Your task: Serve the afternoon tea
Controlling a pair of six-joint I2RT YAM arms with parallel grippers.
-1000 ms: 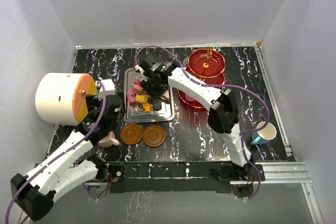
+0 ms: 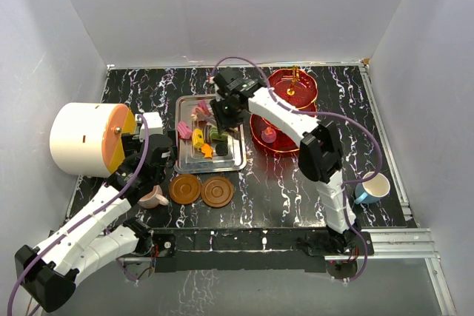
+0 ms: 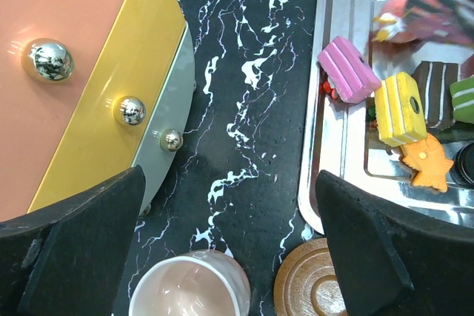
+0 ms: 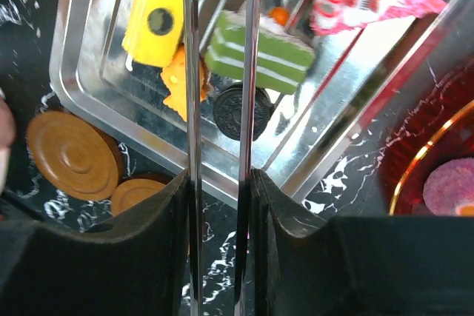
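My right gripper has its fingers on both sides of a pair of metal tongs (image 4: 194, 109), whose arms stand a little apart above the silver tray (image 4: 81, 86). Their tips are out of the right wrist view, so whether they hold anything is hidden. On the tray lie a pink cake (image 3: 348, 69), a yellow cake (image 3: 400, 109), a brown cake (image 3: 435, 92), a green cake (image 4: 259, 53), an orange fish-shaped piece (image 3: 426, 160) and a black round biscuit (image 4: 235, 112). My left gripper is open and empty, left of the tray.
A red tiered stand (image 2: 305, 112) holds a pink round sweet (image 2: 268, 135) on its lower plate. Two brown coasters (image 2: 217, 192) lie before the tray. A pale cup (image 3: 194, 286) stands near my left gripper, beside a large drum (image 2: 89, 138). A blue cup (image 2: 372, 189) is far right.
My right gripper has moved right across the tray, baring more of the yellow and pink cakes and the stand's pink sweet. The left arm has stayed still.
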